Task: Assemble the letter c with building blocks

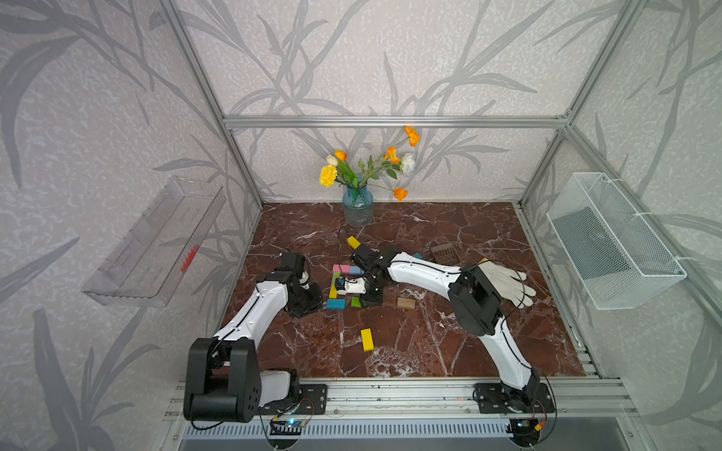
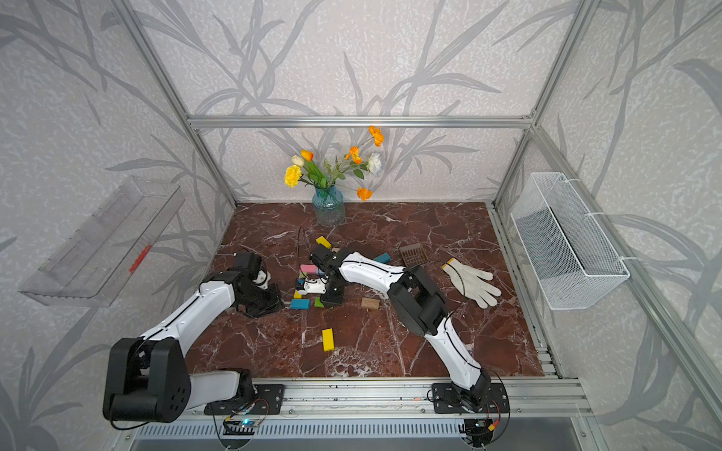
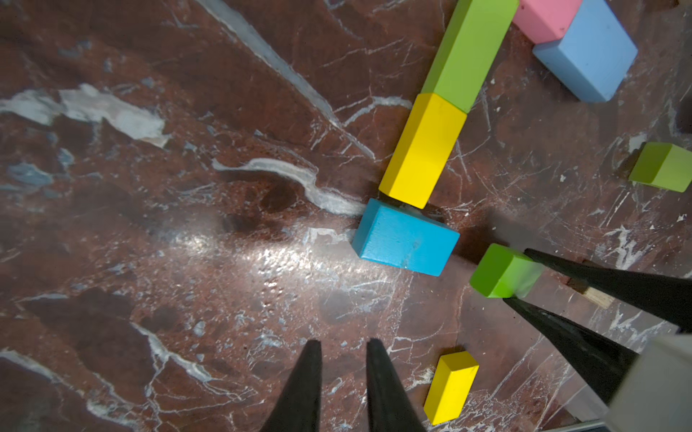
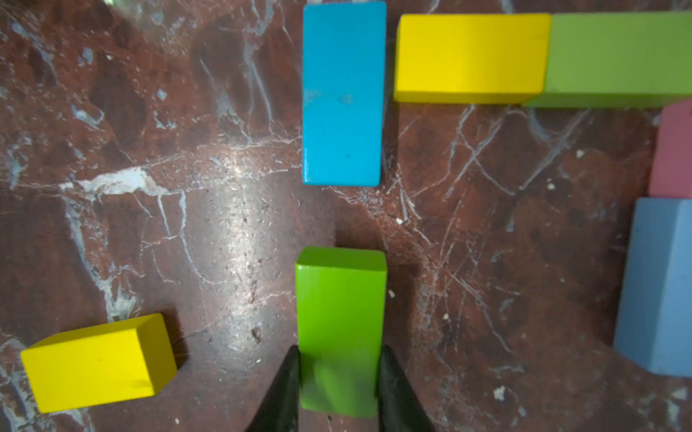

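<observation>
Blocks form part of a C: yellow [image 3: 423, 149] and green [image 3: 468, 50] in line, a pink one [image 3: 546, 16] and light-blue one [image 3: 587, 54] at the top, and a cyan block [image 3: 403, 237] crosswise at the bottom. My right gripper is shut on a bright green block [image 4: 340, 302], just beside the cyan block's right end. My left gripper is open and empty, left of the blocks.
Loose yellow blocks [image 1: 367, 339] [image 1: 353, 242], a wooden block [image 1: 406, 303] and a green block [image 3: 659, 165] lie around. A vase [image 1: 358, 206] stands at the back, a glove [image 1: 505, 282] at the right.
</observation>
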